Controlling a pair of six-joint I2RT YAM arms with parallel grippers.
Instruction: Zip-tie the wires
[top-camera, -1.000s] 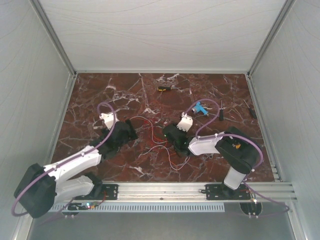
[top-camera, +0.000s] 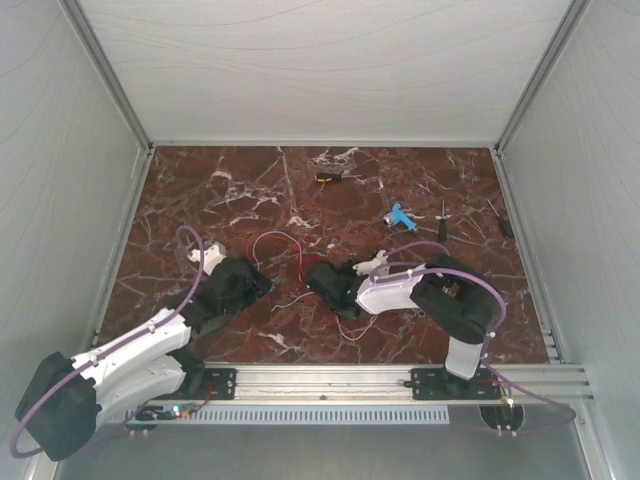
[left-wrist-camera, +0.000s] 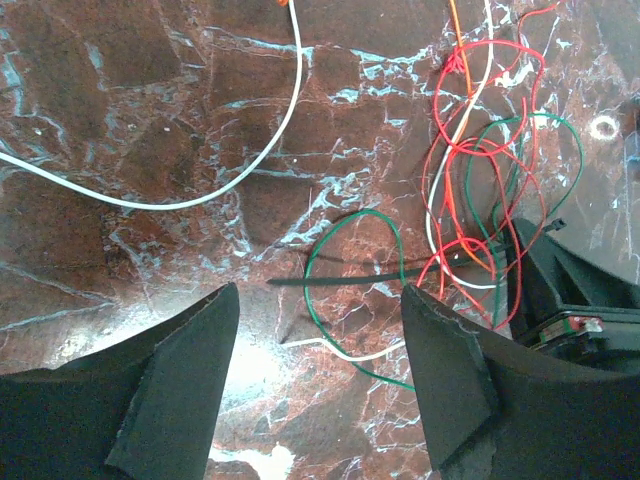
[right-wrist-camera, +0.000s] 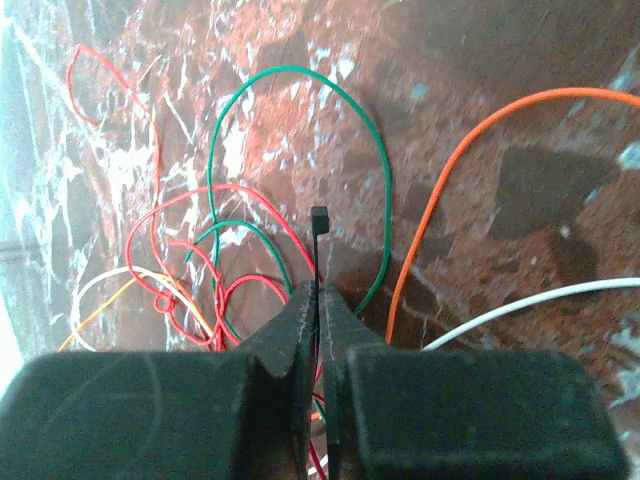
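Observation:
A thin black zip tie (left-wrist-camera: 345, 281) is pinched in my right gripper, which is shut on it. Its small square end sticks up past the fingertips, while the long strip stretches left across the left wrist view. Beneath and around the right gripper lie tangled red wires (left-wrist-camera: 532, 165), with a green wire (left-wrist-camera: 385, 214), a white wire (left-wrist-camera: 245, 172) and an orange wire (right-wrist-camera: 452, 160) nearby. My left gripper is part open, its fingertips framing the strip's free end in view; nothing is held. Whether the tie passes around any wire cannot be told.
A blue tool (top-camera: 400, 216) lies right of centre, with a dark-handled tool (top-camera: 442, 230) farther right. A small yellow and black item (top-camera: 328, 178) is at the back. The back left of the table is mostly clear.
My right gripper has shifted left and slightly toward the front edge, its wrist turning. The left gripper has shifted slightly left and forward. The wires near the right gripper have shifted slightly.

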